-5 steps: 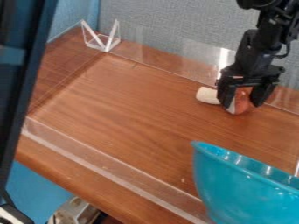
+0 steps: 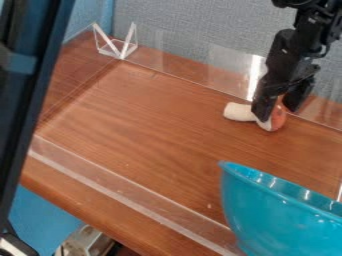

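Note:
My black gripper point(image 2: 278, 103) is open, low over the wooden table at the right rear, its fingers around a small object with a white cylindrical part point(image 2: 241, 111) and a reddish-orange part point(image 2: 275, 118). Whether the fingers touch it is hard to tell. A large teal bowl point(image 2: 278, 210) fills the front right.
A clear plastic corner piece is at the back left corner. A clear strip runs along the back wall and the front edge. The wooden table point(image 2: 134, 130) is bare in its middle and left. A dark frame borders the left side.
My gripper has shifted slightly over the object and changed its angle a little. The bowl and the object look essentially in place.

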